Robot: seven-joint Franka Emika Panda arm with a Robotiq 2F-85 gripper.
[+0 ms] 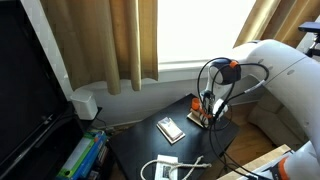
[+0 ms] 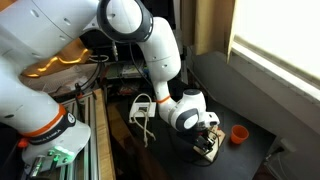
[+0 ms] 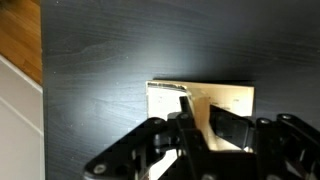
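Note:
In the wrist view, a pale tan slender part of a board shows between the fingers of my gripper, which is shut on it. Its full shape is hidden by the fingers. The flat, light-coloured board (image 3: 168, 98) is held by the gripper and partly covered by it. In the second exterior view the gripper (image 2: 206, 136) points down over this board (image 2: 212, 149).
An orange cup (image 2: 239, 133) stands close beside the board. A white rectangular item (image 1: 170, 130) lies farther left on the black table (image 1: 140, 148). Near the front edge is a white power strip (image 1: 166, 167) with its cable. The wall and window sill run behind.

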